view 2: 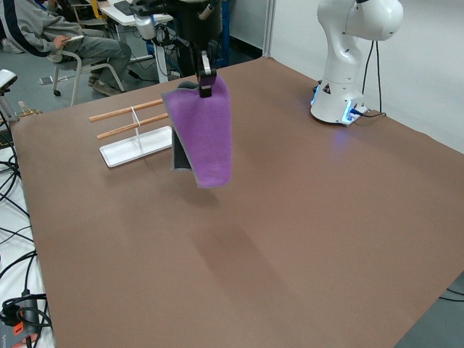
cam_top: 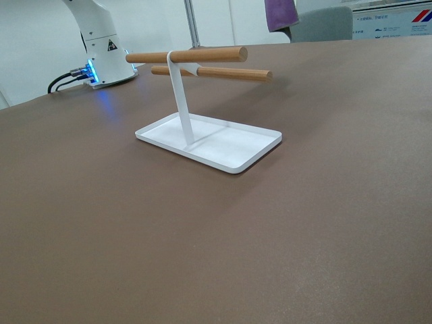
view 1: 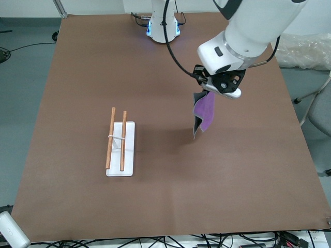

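A purple and dark grey cloth (view 1: 205,110) hangs from my gripper (view 2: 206,85), which is shut on it, at the upper middle right of the left view. In the top view only part of the cloth (cam_top: 281,13) shows, high at the upper edge. A wooden two-bar rack on a white tray (view 1: 128,163) stands on the table left of the cloth; in the top view the tray (cam_top: 229,145) has a wide stretch of empty table in front of it. In the right view the cloth (view 2: 210,138) hangs in front of the rack.
The brown table (view 1: 207,181) is otherwise mostly clear. My arm's white base (view 2: 339,94) with cables stands at the table's edge. Cables lie along one side, and a seated person (view 2: 43,36) is beyond the table in the right view.
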